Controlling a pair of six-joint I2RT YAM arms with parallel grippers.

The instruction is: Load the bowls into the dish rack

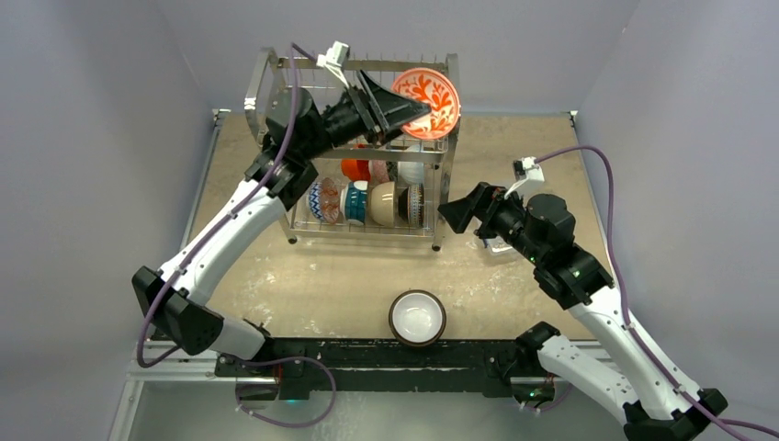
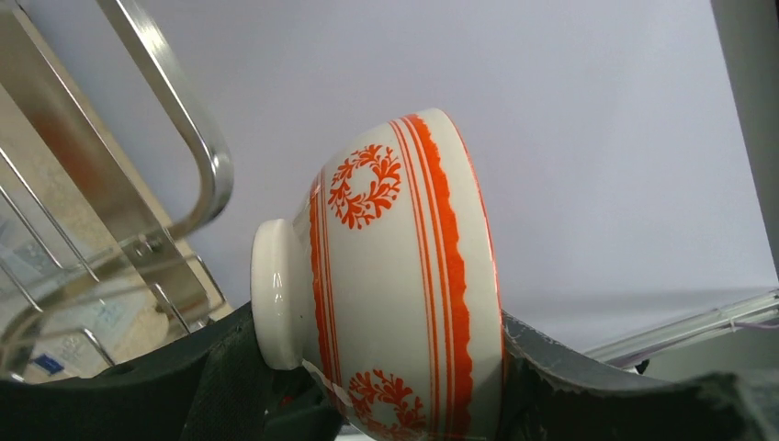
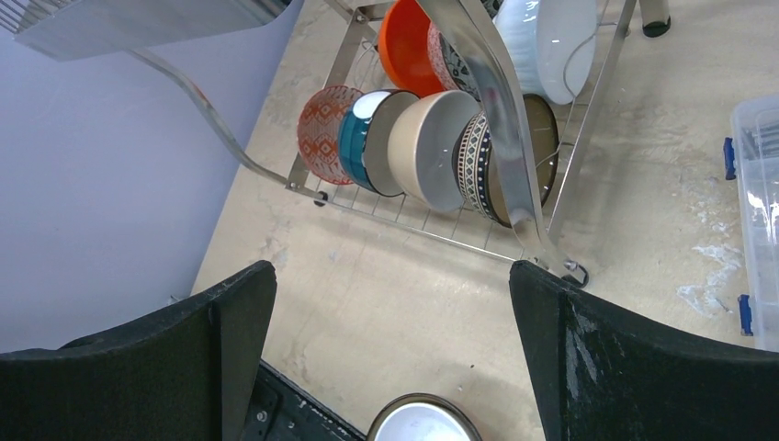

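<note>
A white bowl with orange patterns (image 1: 428,101) is held upright over the right end of the dish rack's upper tier (image 1: 358,152). My left gripper (image 1: 423,110) is shut on it; in the left wrist view the patterned bowl (image 2: 386,276) sits between both fingers, its foot to the left. Out to the right of the rack, my right gripper (image 1: 452,219) hangs open and empty. Near the table's front edge lies a brown-rimmed white bowl (image 1: 417,318), partly cut off in the right wrist view.
The rack's lower tier holds several bowls, among them a teal bowl (image 3: 367,142), a cream bowl (image 3: 427,152) and an orange bowl (image 3: 404,50). A clear plastic box (image 3: 762,211) stands right of the rack. Table space before the rack is clear except for the brown-rimmed white bowl.
</note>
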